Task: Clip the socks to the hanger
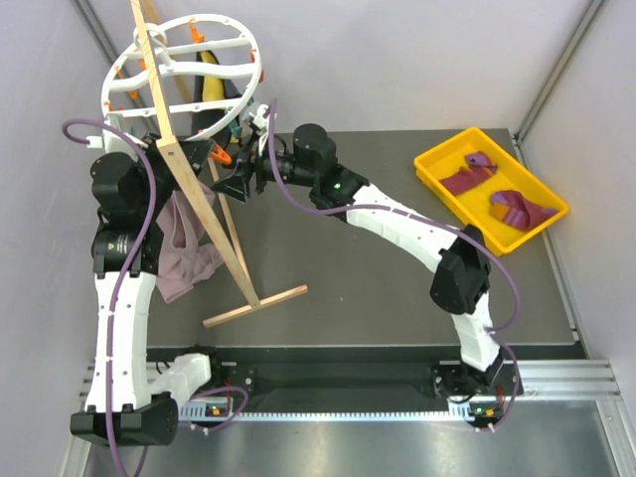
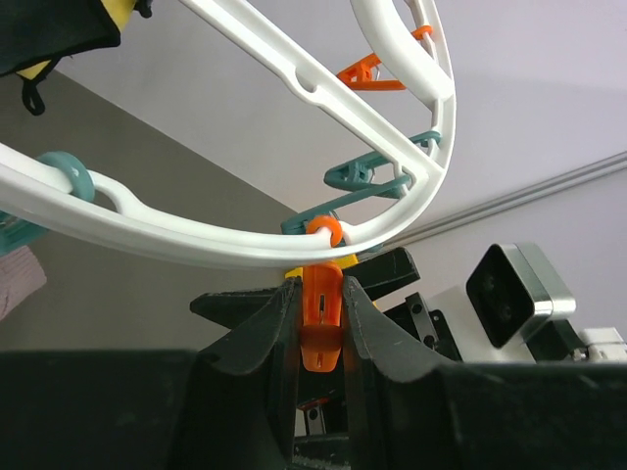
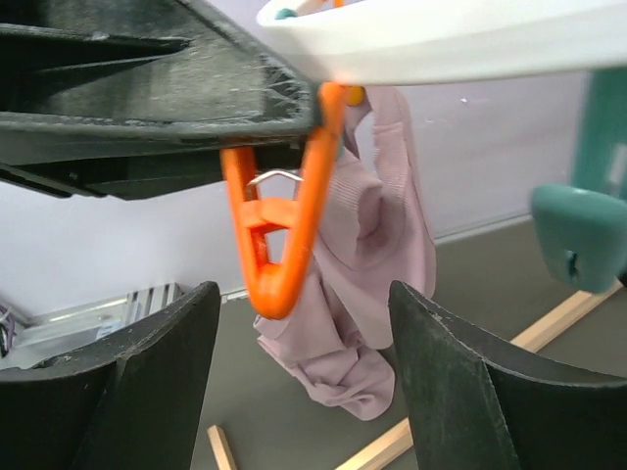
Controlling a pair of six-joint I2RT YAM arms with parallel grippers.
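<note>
The white round hanger [image 1: 221,70] hangs on a wooden stand with teal and orange clips. My left gripper is shut on an orange clip [image 2: 322,304] hooked on the rim. My right gripper is part open just beside that clip [image 3: 284,264], which sits between its fingertips' upper ends, with no visible contact. A yellow and black sock [image 1: 211,84] hangs from the hanger. Pink cloth [image 1: 184,243] hangs low behind the stand.
A yellow bin [image 1: 447,204] with maroon and purple socks sits at the right. The wooden stand's foot [image 1: 253,306] crosses the grey table [image 1: 378,288], which is clear in the middle.
</note>
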